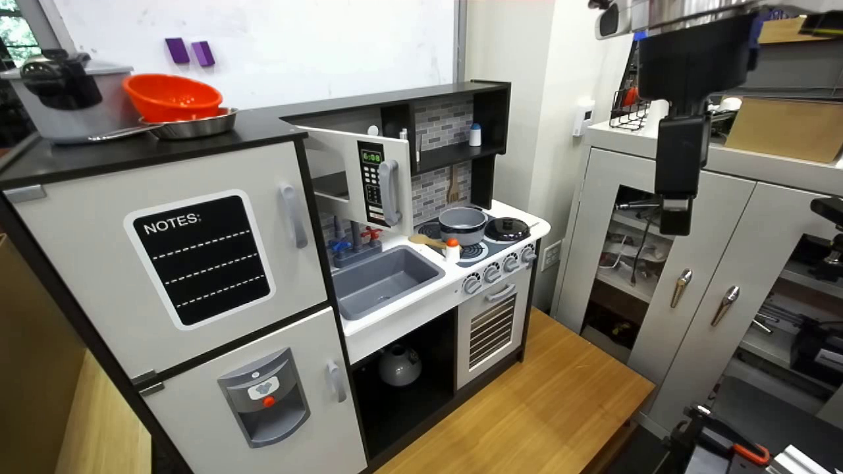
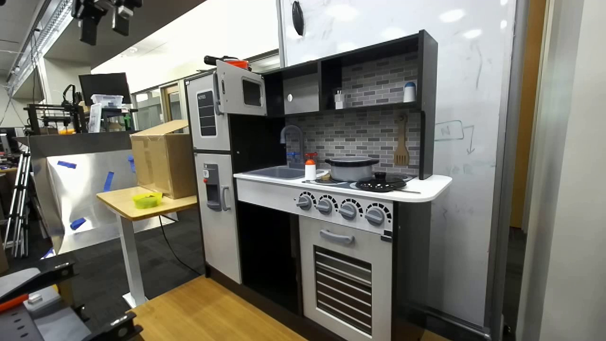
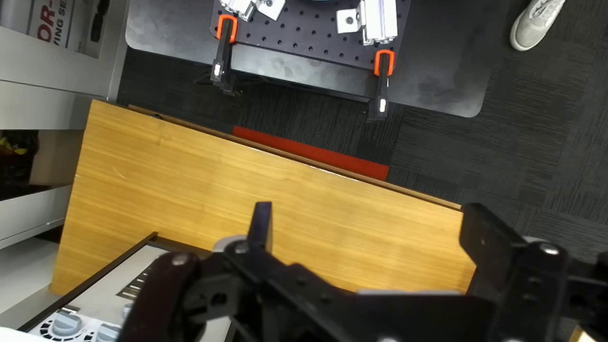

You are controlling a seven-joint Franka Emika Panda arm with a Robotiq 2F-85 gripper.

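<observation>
My gripper is open, its two fingers wide apart in the wrist view with the wooden table top [image 3: 188, 176] and floor showing below. It hangs high and well away from the toy kitchen, at the upper left of exterior view 2. The toy microwave door [image 1: 357, 175] stands swung open. On the stove sit a grey pot [image 1: 463, 224], a black lid [image 1: 506, 229] and a white shaker with an orange top [image 1: 451, 250]. A wooden spoon [image 1: 425, 240] lies next to the shaker. The grey sink [image 1: 384, 278] looks empty.
A grey kettle [image 1: 400, 366] sits in the open lower shelf. Atop the fridge are a red colander [image 1: 172, 96], a metal pan and a large pot [image 1: 67, 103]. A metal cabinet [image 1: 703, 276] stands right of the kitchen. The wooden table in front is clear.
</observation>
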